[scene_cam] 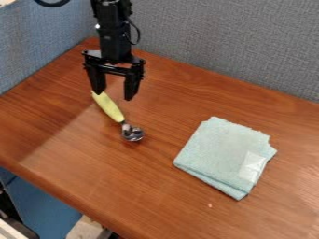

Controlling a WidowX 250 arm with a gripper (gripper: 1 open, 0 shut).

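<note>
My black gripper (115, 82) hangs open above the upper end of a yellow-handled scoop (107, 105), its two fingers apart. The scoop lies diagonally on the wooden table, its metal head (132, 133) toward the front right. Nothing shows between the fingers; whether they touch the handle cannot be told.
A folded pale cloth (222, 154) with a white label lies on the right of the wooden table. Grey-blue padded walls stand behind and left. The table's back and centre are clear; its front-left edge drops to a blue floor.
</note>
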